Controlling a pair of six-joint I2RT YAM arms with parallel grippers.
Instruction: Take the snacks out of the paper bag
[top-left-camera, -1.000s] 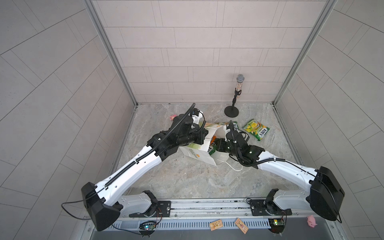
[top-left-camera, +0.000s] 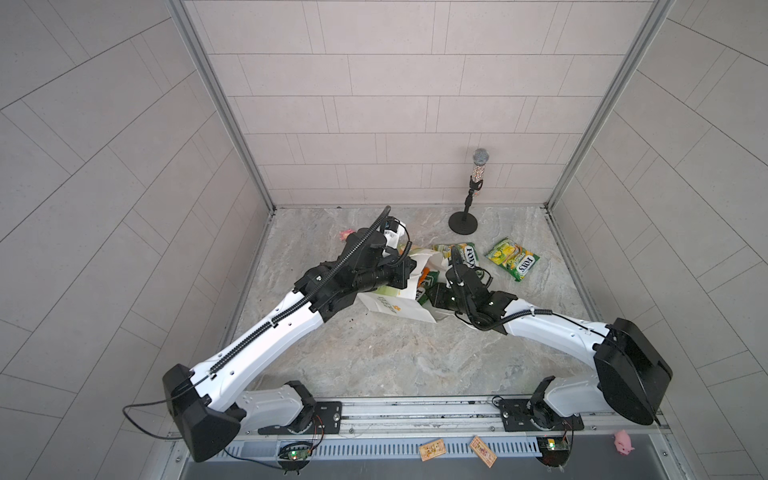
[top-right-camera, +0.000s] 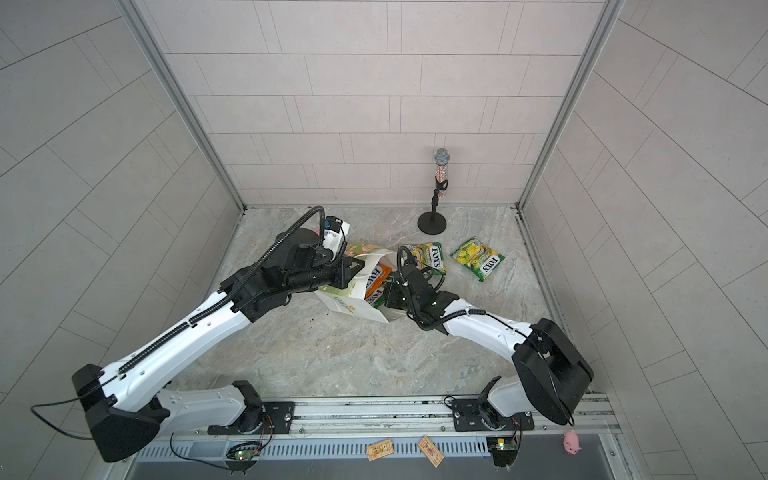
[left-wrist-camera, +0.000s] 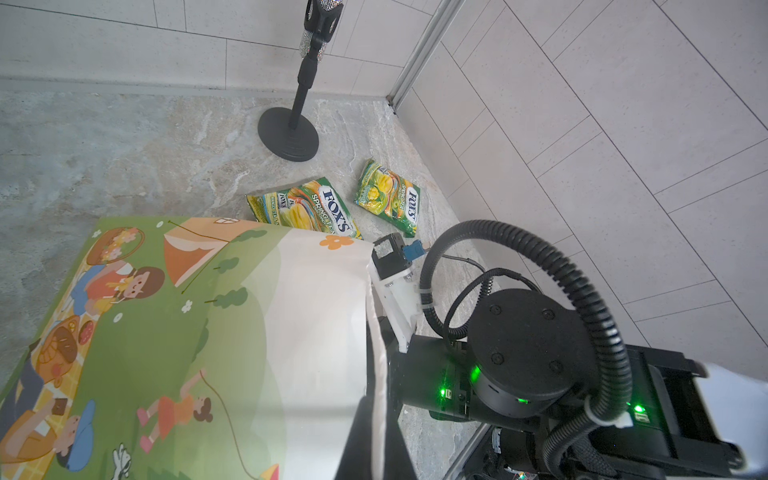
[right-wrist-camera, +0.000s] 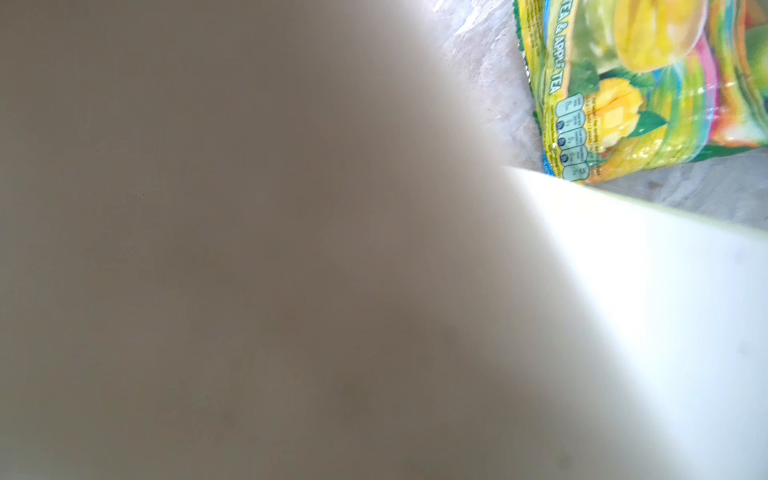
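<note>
The white paper bag (top-left-camera: 397, 307) lies on its side, with its picnic-print side (left-wrist-camera: 232, 336) shown in the left wrist view. My left gripper is shut on the rim of that bag. Inside the mouth, orange (top-right-camera: 377, 277) and green (top-right-camera: 375, 299) snack packs show. My right gripper (top-left-camera: 436, 296) reaches in at the mouth from the right, its fingertips hidden among bag and packs. The right wrist view is mostly a grey-brown blur, so its fingers cannot be made out. Two yellow-green FOX'S packs (left-wrist-camera: 305, 205) (left-wrist-camera: 389, 197) lie outside on the table.
A microphone on a black stand (top-left-camera: 463, 221) stands behind the packs. Bare stone-look tabletop (top-left-camera: 360, 360) lies in front of the bag. A small pink object (top-left-camera: 346, 234) shows behind the left arm.
My right gripper has shifted left and slightly toward the front at the bag's mouth. The bag's cord shows less beneath the right arm now. My left arm has stayed in place.
</note>
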